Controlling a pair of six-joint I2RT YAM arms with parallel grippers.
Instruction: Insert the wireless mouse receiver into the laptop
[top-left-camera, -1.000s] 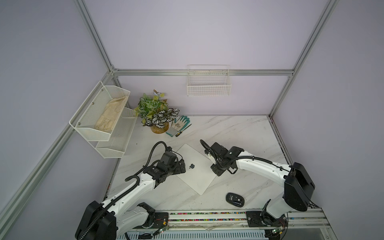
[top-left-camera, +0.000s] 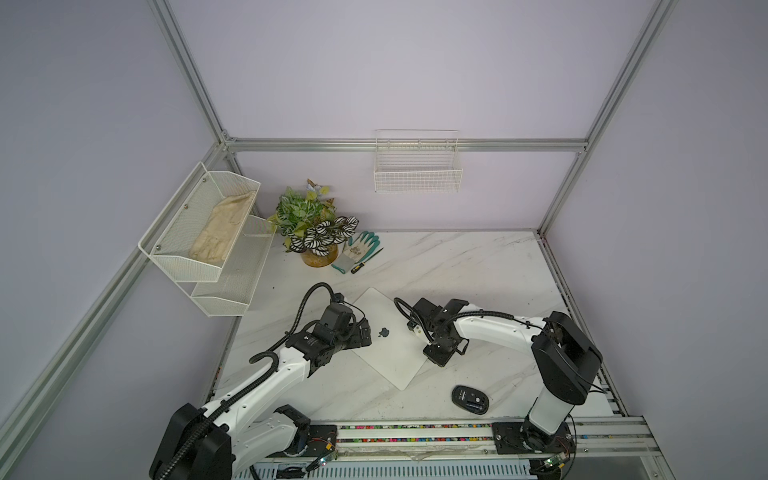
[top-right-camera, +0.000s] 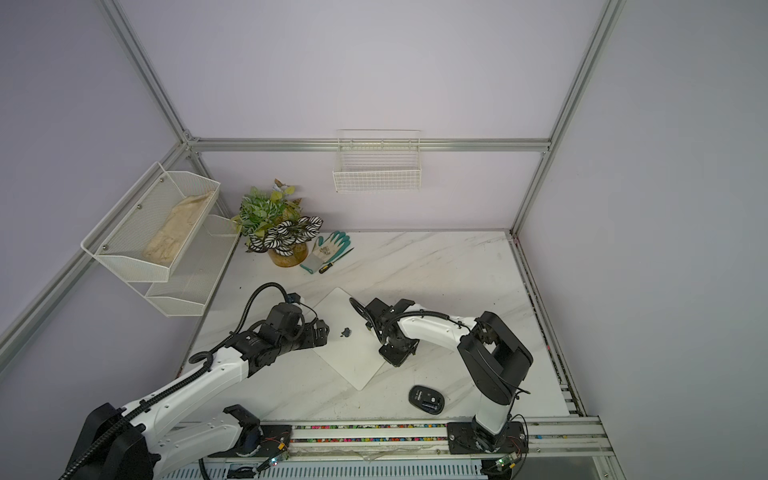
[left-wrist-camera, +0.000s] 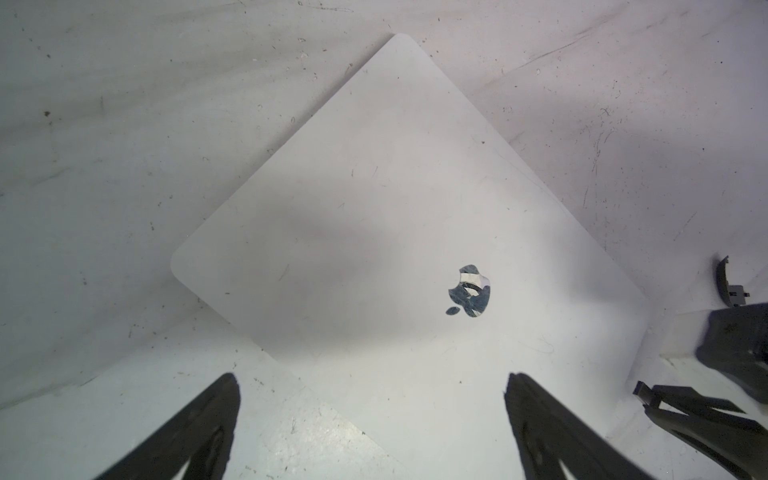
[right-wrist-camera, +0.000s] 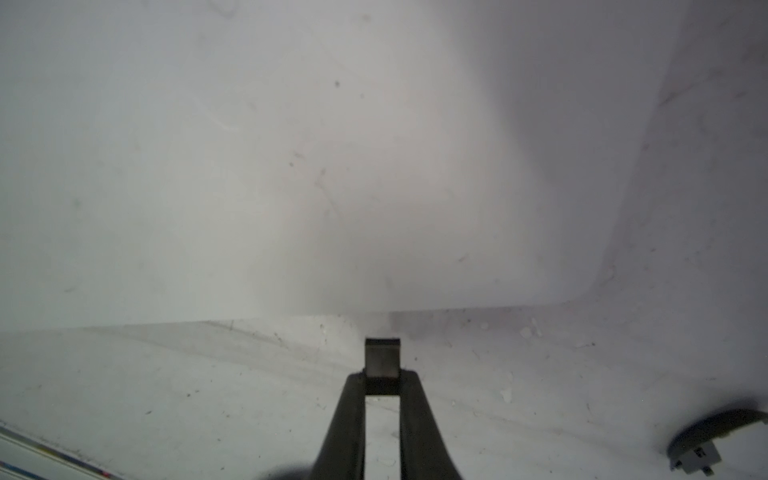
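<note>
A closed silver laptop (top-left-camera: 384, 360) (left-wrist-camera: 376, 208) lies flat on the table, rotated diagonally. My left gripper hangs above it, fingers wide apart and empty. My right gripper is low at the laptop's right edge; its fingertips sit close together just outside that edge, and whether anything is between them is unclear. A black mouse (top-left-camera: 469, 399) lies in front, to the right of the laptop.
A potted plant (top-left-camera: 312, 224), a glove (top-left-camera: 352, 252) and a screwdriver (top-left-camera: 361, 265) lie at the back left. Wire baskets (top-left-camera: 417, 164) hang on the walls. The back right of the table (top-left-camera: 488, 264) is clear.
My left arm is unchanged.
</note>
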